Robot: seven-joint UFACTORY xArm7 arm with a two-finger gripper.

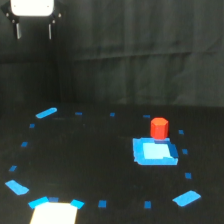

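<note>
At the top left hangs my gripper (33, 31), its two thin fingers (18, 31) well apart and only dark background between them. A red block (159, 128) with a many-sided outline appears on the right half of the dark table. Just in front of it in the view lies a blue square tray or frame (138, 158) with a pale middle. Whether the red block touches the blue frame's back edge, I cannot tell. A pale yellowish block (52, 214) is cut off by the bottom edge at the left. My gripper is high above and far from all of these.
Blue tape strips lie at the left back (46, 113), the left front (16, 187) and the right front (186, 198). Small blue marks dot the table. Its middle is bare, and a dark curtain (130, 60) hangs behind.
</note>
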